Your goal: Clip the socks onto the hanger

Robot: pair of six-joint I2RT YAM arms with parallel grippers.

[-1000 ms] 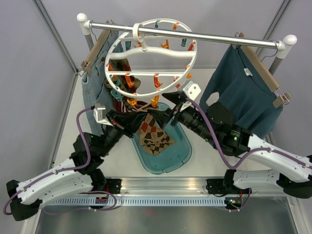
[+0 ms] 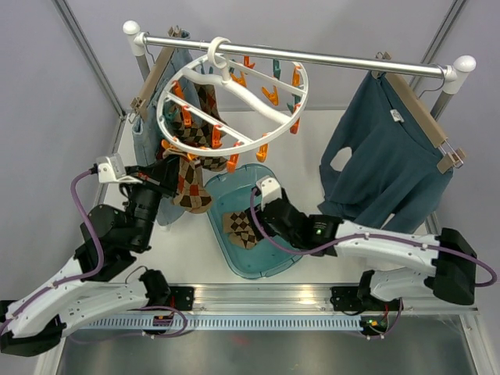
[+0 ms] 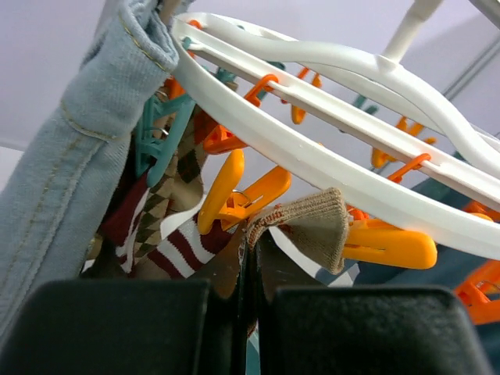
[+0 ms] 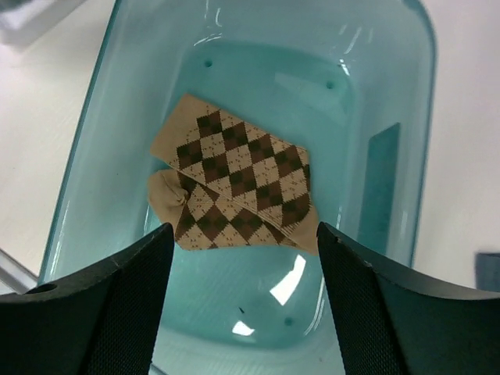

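Note:
The round white hanger hangs from the rail, ringed with orange and teal clips. A brown patterned sock hangs at its front left edge beside the orange clips. My left gripper is shut on the tan end of this sock, close under the ring; whether a clip grips the sock is hard to tell. More patterned socks hang farther back. One brown checked sock lies folded over in the teal bin. My right gripper is above it, its fingers apart with nothing between.
Jeans hang close at the left of the ring. A dark teal long-sleeved top hangs at the right on a wooden hanger. The metal rail crosses above. Much of the bin floor is bare.
The right gripper has drawn away from the hanger and come down over the bin. The left gripper moved left and up with the sock, and the hanger swung left and tilted.

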